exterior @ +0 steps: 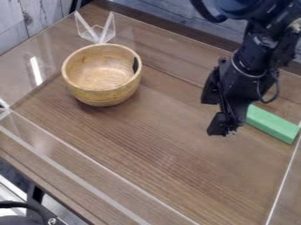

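The black robot arm reaches down from the top right to my gripper (216, 105), whose dark fingers hang low over the right side of the wooden table (141, 158). The gripper is left of a green block (273, 127), which lies at the right edge behind it. Whether anything is between the fingers is hard to tell against the dark body of the gripper.
A large tan bowl (102, 91) stands at the upper left. White crossed strips (97, 28) are at the back left edge. The front and middle of the table are clear. A dark cable shows at the bottom left corner.
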